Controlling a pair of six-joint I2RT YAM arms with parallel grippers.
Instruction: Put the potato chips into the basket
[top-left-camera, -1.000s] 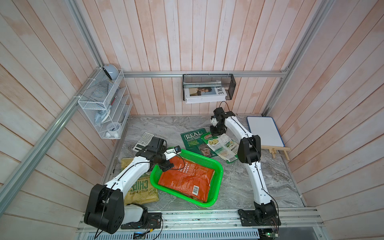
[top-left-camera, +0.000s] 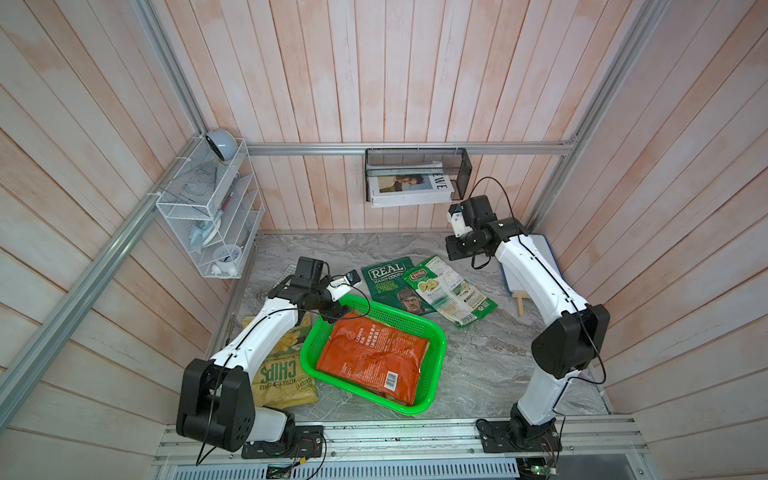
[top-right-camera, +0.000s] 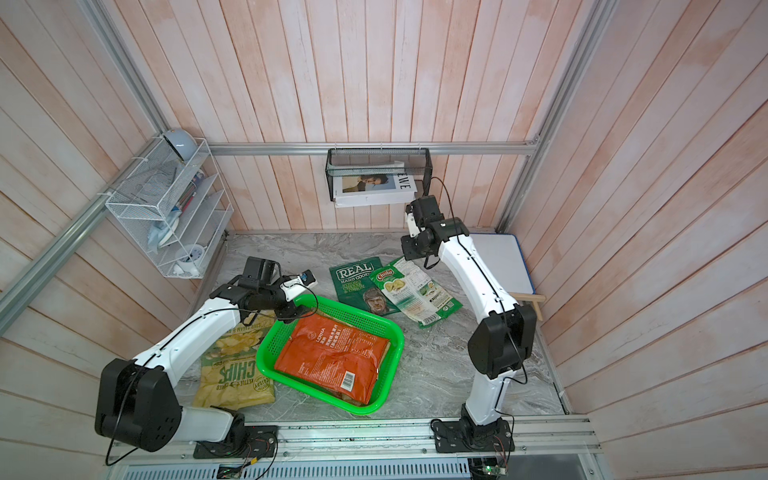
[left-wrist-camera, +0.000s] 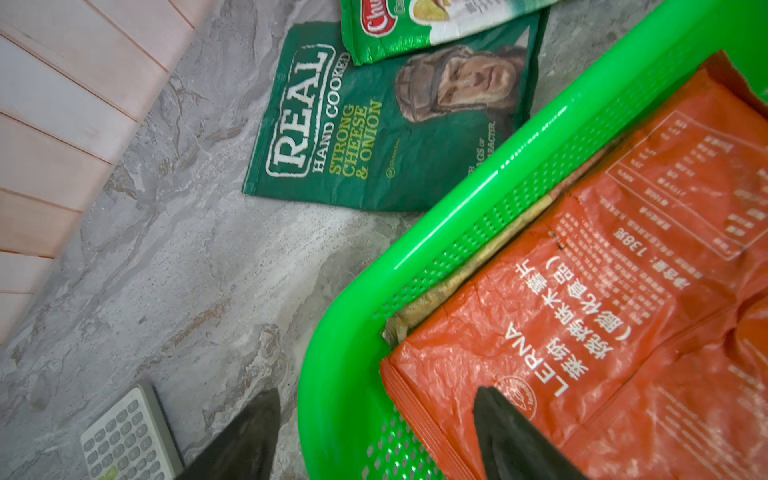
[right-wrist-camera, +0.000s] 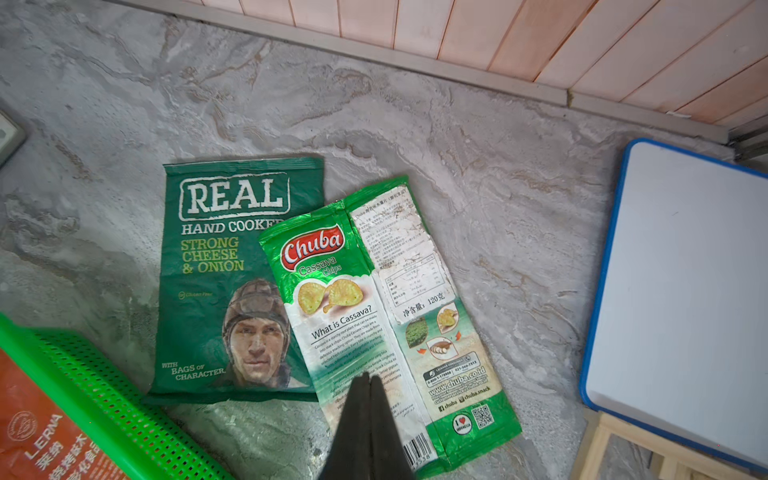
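Note:
The red-orange Lerna chip bag (top-left-camera: 372, 352) lies flat in the green basket (top-left-camera: 438, 360). Behind the basket, the dark green REAL bag (right-wrist-camera: 200, 312) is on the table, partly covered by the green-and-white Chuba chips bag (right-wrist-camera: 400, 320). A yellow chips bag (top-right-camera: 232, 380) rests left of the basket, partly under my left arm. Over the basket's back-left corner, my left gripper is open, with nothing between its fingers. My right gripper hovers above the Chuba bag, its fingers together and nothing showing between them.
At the right stands a whiteboard (right-wrist-camera: 680, 296) on a wooden easel. A pale keypad (left-wrist-camera: 132, 436) lies at the left. The wire shelf (top-left-camera: 212, 208) and the wall rack with magazines (top-left-camera: 412, 192) edge the space. Bare table shows right of the basket.
My right arm has swung up and to the right, uncovering more of the Chuba bag. My left gripper has moved slightly up and back over the basket's corner. The bags have hardly moved.

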